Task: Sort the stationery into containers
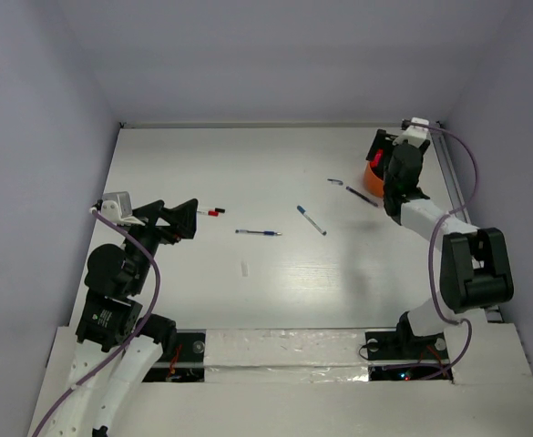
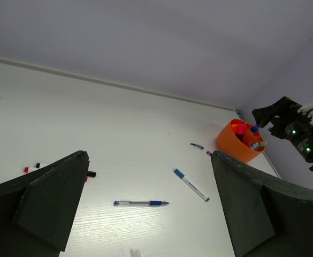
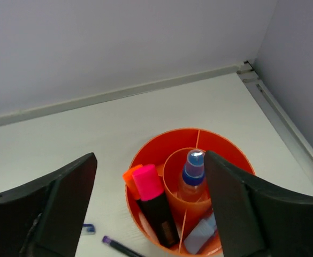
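An orange divided container at the back right holds a pink-capped black marker, a clear blue-ringed bottle and other items. My right gripper is open over it, fingers either side in its wrist view. My left gripper stands open at the table's left, nothing between its fingers. Loose on the table lie a blue pen, a blue-capped marker, a dark purple-tipped pen, a small blue item and red and black markers.
The white table is bounded by walls at back and sides, with a metal rail along the back edge. Its middle back is clear. A faint clear item lies near the middle front.
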